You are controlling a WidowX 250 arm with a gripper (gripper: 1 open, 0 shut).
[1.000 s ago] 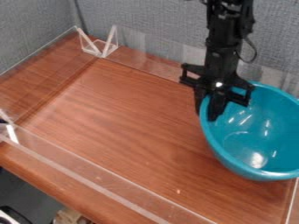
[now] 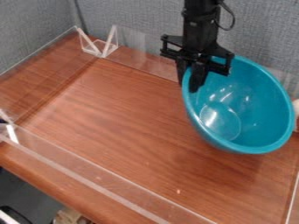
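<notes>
My black gripper point(image 2: 198, 67) reaches down from the top centre and is shut on the left rim of a large teal bowl point(image 2: 243, 122). The bowl is tilted on the right side of the wooden surface, its inside facing the camera. Whether it touches the surface is hard to tell. The fingertips are partly hidden at the rim.
A clear plastic bracket point(image 2: 98, 45) stands at the back left against the grey padded wall. Clear strips run along the surface's edges. The left and middle of the surface are clear. A pale object at the far right edge is partly hidden.
My gripper and the teal bowl have moved left and upward in the view, away from the right edge.
</notes>
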